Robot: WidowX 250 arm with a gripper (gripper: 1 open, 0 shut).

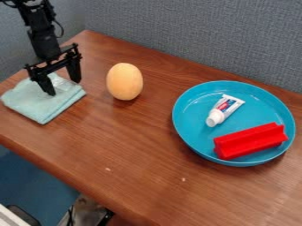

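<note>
My black gripper (62,78) stands open over a folded pale-blue cloth (41,103) at the left end of the wooden table, its fingertips low at the cloth. An orange ball-shaped object (124,81) sits just right of the cloth. On the right, a blue plate (232,97) holds a white toothpaste tube (224,109) and a red block-like object (249,140).
The wooden table (141,177) is clear in the front and middle. A grey padded wall (200,35) runs along the back. The table's front-left edge drops to a blue floor (35,181).
</note>
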